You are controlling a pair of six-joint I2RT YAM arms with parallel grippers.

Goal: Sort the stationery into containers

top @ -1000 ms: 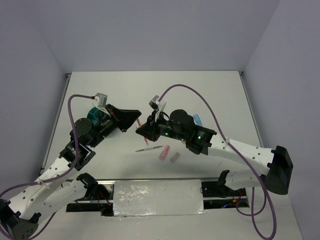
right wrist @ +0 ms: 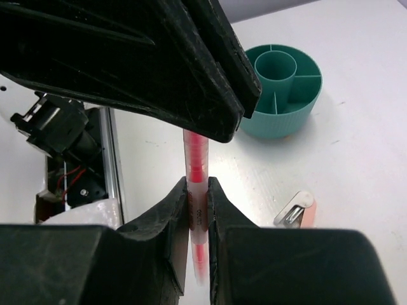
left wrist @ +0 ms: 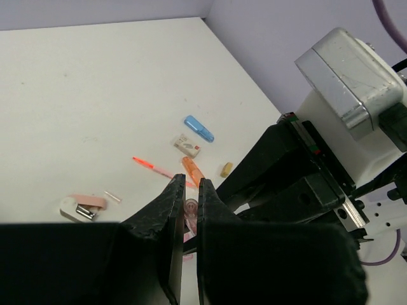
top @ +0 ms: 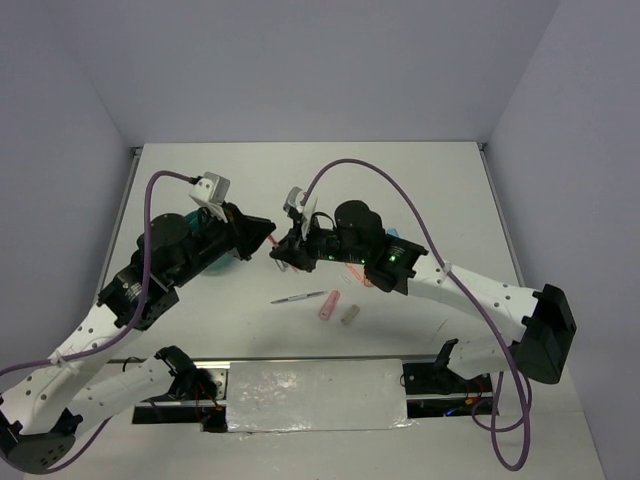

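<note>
A pink-and-white pen [right wrist: 198, 159] stands upright in the right wrist view, running down from the left gripper's dark fingers. My left gripper is shut on it, with the pen's round end showing between the tips. Lower down, the fingers of my right gripper stand close on both sides of the same pen; whether they press on it is hard to tell. From above, both grippers [top: 272, 228] meet left of the table's middle. A green round holder with compartments [right wrist: 280, 130] stands behind, looking empty from here.
Loose on the table lie an orange pen [left wrist: 152, 166], a blue marker [left wrist: 199, 128], a boxed eraser [left wrist: 187, 145], an orange marker [left wrist: 192, 170], a pink marker [top: 329, 305], a grey pen [top: 299, 297] and a metal-and-pink item [left wrist: 79, 208]. The table's far side is clear.
The left arm has swung upward and its wrist has turned, its fingertips staying near the pen. The right gripper has shifted slightly left since about a second ago, close to the pen's lower part.
</note>
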